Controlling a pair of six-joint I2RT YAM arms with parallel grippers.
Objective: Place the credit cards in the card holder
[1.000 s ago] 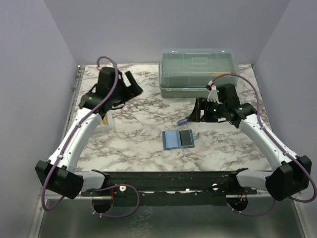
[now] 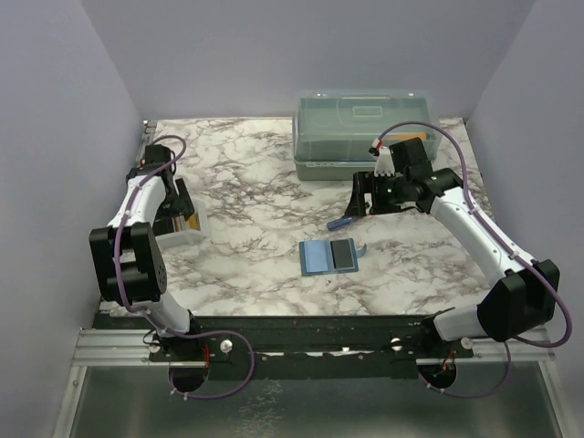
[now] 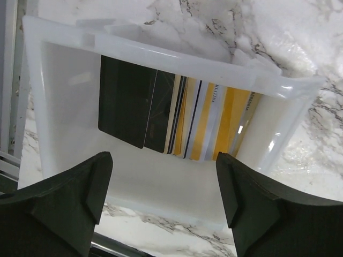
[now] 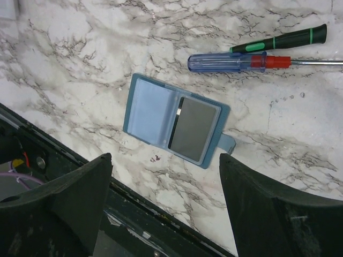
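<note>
A white open box (image 3: pixel 69 91) at the table's left holds a row of cards (image 3: pixel 126 101), dark and yellow-striped, standing along its far side in the left wrist view. My left gripper is over the box, open, with nothing between its fingers. The blue card holder (image 4: pixel 153 107), with a grey insert (image 2: pixel 343 255), lies open at the front middle of the table. My right gripper hangs open above the table on the right, empty.
A blue screwdriver (image 4: pixel 214 62) and a green one (image 4: pixel 300 37) lie behind the holder. A lidded translucent green container (image 2: pixel 360 132) stands at the back right. The table's middle-left is clear marble.
My left gripper has swept left from over the table and lowered over the card box. The right arm has shifted slightly.
</note>
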